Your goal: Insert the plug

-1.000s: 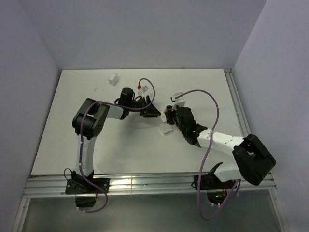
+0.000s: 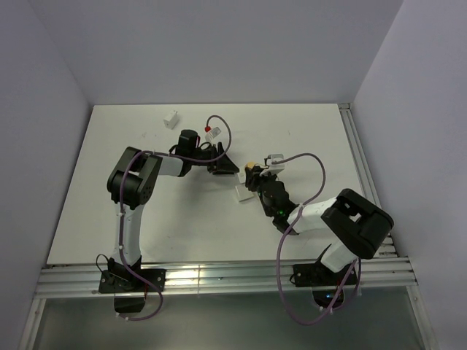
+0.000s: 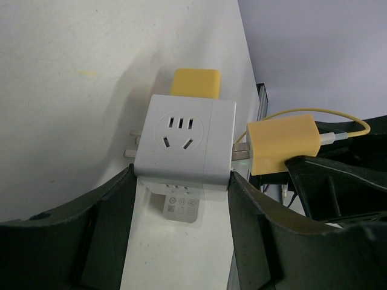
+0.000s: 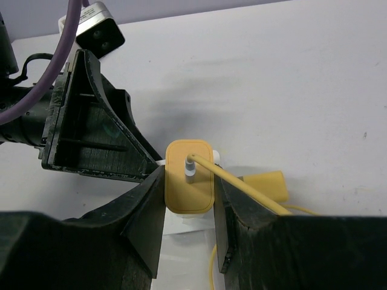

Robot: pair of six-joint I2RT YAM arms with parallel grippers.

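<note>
A white socket block [image 3: 181, 133] with slots on its face sits between the fingertips of my left gripper, which touch it on both sides. My right gripper is shut on a yellow plug [image 4: 189, 175] with a yellow cable coming out of its back. In the left wrist view, this plug [image 3: 283, 145] is at the right of the block, prongs pointing at its side. Whether the prong tips have entered cannot be made out. From above, both grippers meet near the table's middle, left gripper [image 2: 235, 169] and right gripper [image 2: 252, 173].
Another yellow piece [image 4: 269, 186] is beside the block; whether it is joined to it is unclear. A white printed piece [image 3: 181, 208] shows below the block. A small white box [image 2: 171, 119] stands at the back left. Table room is free at the front left.
The right arm has swung left in the top view, its gripper turning and coming slightly nearer the front. The left gripper shifted a little to the left.
</note>
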